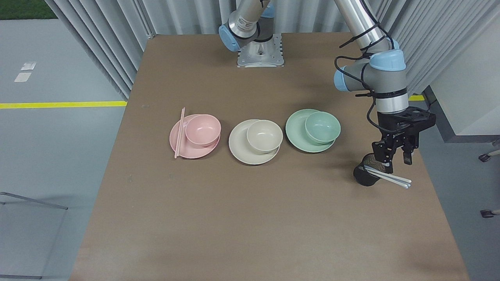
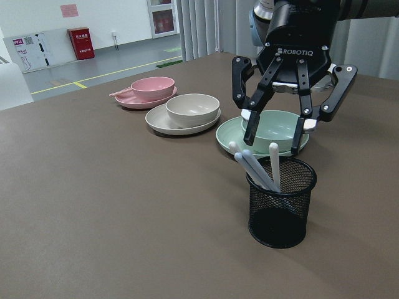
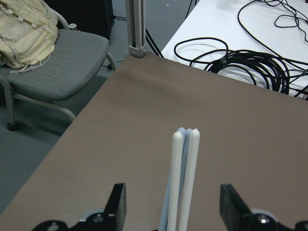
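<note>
A black mesh holder (image 2: 278, 218) with white chopsticks (image 3: 191, 168) and pale blue chopsticks (image 2: 254, 169) stands near the table's right side, seen as a dark cup (image 1: 365, 177) in the front view. My gripper (image 2: 273, 138) hangs open just above it, its fingers spread to either side of the chopstick tops with nothing gripped. In the wrist view both fingertips frame the bundle.
To the left sit a green bowl (image 1: 322, 125) on a green plate, a cream bowl (image 1: 265, 135) on its plate, and a pink bowl (image 1: 202, 128) with chopsticks beside it on a plate. The front of the table (image 1: 253, 224) is clear.
</note>
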